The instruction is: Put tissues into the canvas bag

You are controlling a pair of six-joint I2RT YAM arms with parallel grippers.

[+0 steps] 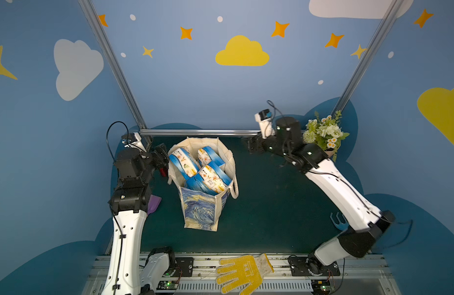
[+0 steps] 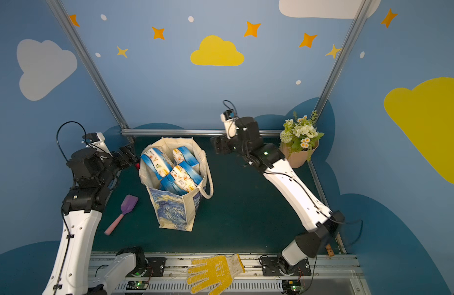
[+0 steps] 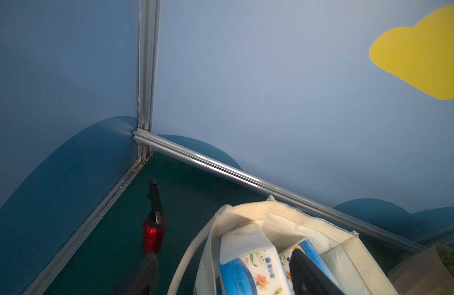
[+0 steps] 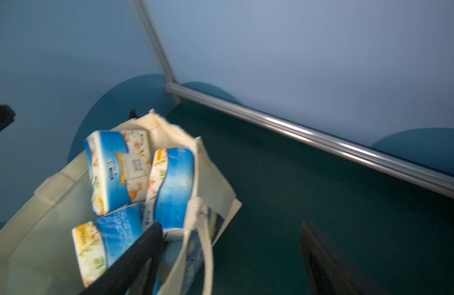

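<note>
The canvas bag [image 1: 199,208] stands upright left of the table's middle, its cream rim wide apart. Inside it, in the top left view, are several blue-and-white tissue packs: one at the left [image 1: 185,162], one at the back [image 1: 210,156] and one in front [image 1: 215,179]. My left gripper [image 1: 163,157] hovers just outside the bag's left rim, open and empty. On the bag's other side, my right gripper [image 1: 252,144] is raised clear of the rim, also open with nothing between its fingers. Both wrist views show separated dark fingertips.
A red spray bottle [image 3: 153,235] stands at the back left. A purple spatula [image 2: 122,212] lies left of the bag. The flower pot [image 2: 298,155] is at the back right, a blue fork [image 1: 339,221] at the right. The dark table [image 1: 271,201] right of the bag is clear.
</note>
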